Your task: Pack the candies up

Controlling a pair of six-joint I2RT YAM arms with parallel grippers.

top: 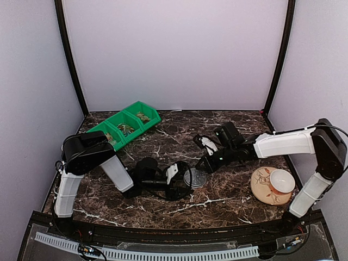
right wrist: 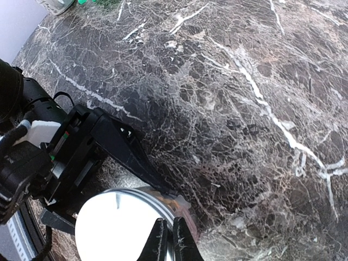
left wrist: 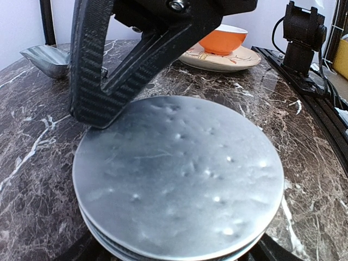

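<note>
A round jar with a flat silver lid [top: 196, 178] stands on the table's middle; its dented lid top [left wrist: 179, 174] fills much of the left wrist view. My left gripper [top: 182, 182] is shut around the jar's body, a black finger [right wrist: 138, 160] along its side in the right wrist view. At the lid's edge is my right gripper, its fingertips drawn together with no object visible between them. One right finger [left wrist: 98, 103] overlaps the lid's far-left rim; contact is unclear. Wrapped candies [top: 125, 129] lie in the green three-part bin [top: 142, 130].
A patterned plate [top: 261, 187] holds a bowl [top: 282, 180], white inside and orange outside, at the right. A metal scoop [left wrist: 50, 60] lies beyond the right gripper. Bare marble table [top: 179, 125] stretches behind the jar.
</note>
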